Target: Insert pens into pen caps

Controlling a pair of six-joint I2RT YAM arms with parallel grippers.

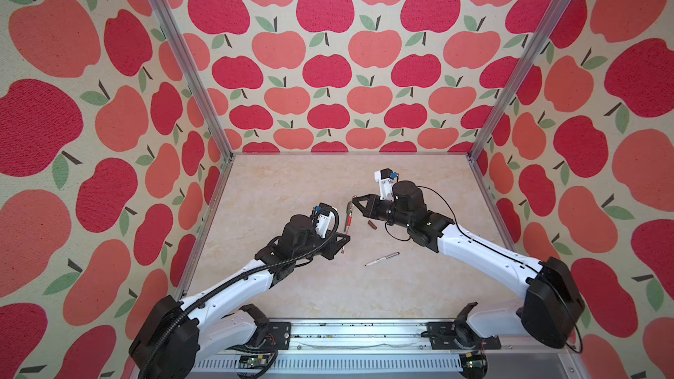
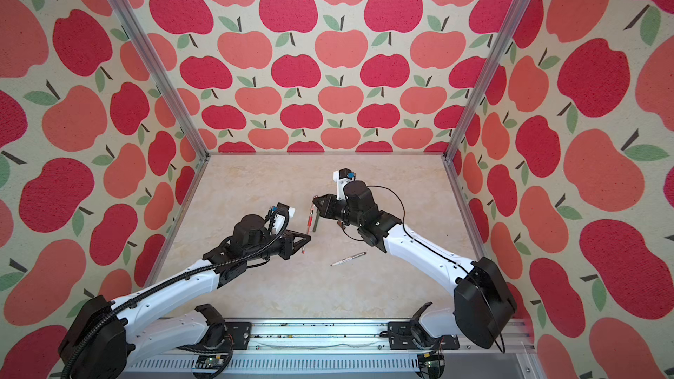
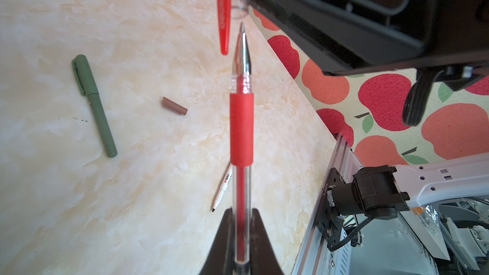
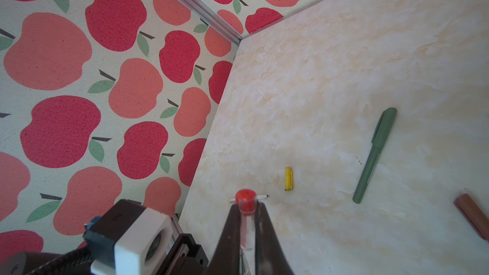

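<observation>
A clear pen with a red grip point(image 3: 241, 129) stands upright, point up, its lower barrel between the fingertips of my left gripper, which is shut on it. Above it, a cap with a red clip point(image 3: 224, 17) and a clear open end hangs from my right gripper. That gripper is shut on the cap, whose red end point(image 4: 246, 201) shows above the fingers. In the left wrist view the pen's metal point lies just under the cap's mouth, with the clip beside it. In the top left view, my right gripper is higher up the frame than my left.
A green capped pen point(image 4: 374, 155), a brown cap point(image 3: 174, 106) and a yellow cap point(image 4: 288, 178) lie apart on the table. A white pen point(image 1: 382, 259) rests nearer the front edge. Bare table point(image 1: 266, 189) spreads around them. Patterned walls enclose the back and sides.
</observation>
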